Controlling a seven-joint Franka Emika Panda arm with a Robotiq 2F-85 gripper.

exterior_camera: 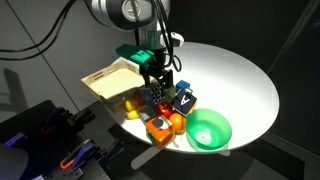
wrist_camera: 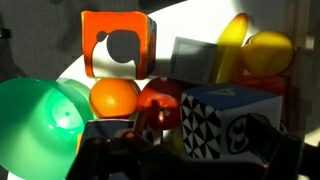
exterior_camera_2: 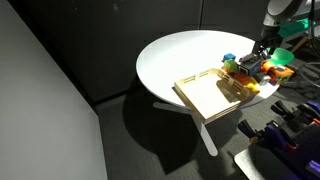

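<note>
My gripper [exterior_camera: 160, 82] is open and low over a pile of toys and play fruit on the round white table. Right beneath it stands a block with a black-and-white checkered face [exterior_camera: 155, 97]. In the wrist view that checkered block [wrist_camera: 200, 130] has a blue top and a dark figure on another face. The gripper shows there as a dark shape along the bottom edge, partly across the block. Whether the fingers touch the block, I cannot tell. From exterior view 2 the gripper [exterior_camera_2: 264, 48] appears small above the pile at the right.
Close around lie an orange block [wrist_camera: 118, 45], an orange ball [wrist_camera: 114, 98], a red ball [wrist_camera: 158, 100] and a yellow banana [wrist_camera: 231, 45]. A green bowl [exterior_camera: 209, 128] stands beside the pile. A shallow wooden tray [exterior_camera_2: 215, 95] is empty. The table's far side is clear.
</note>
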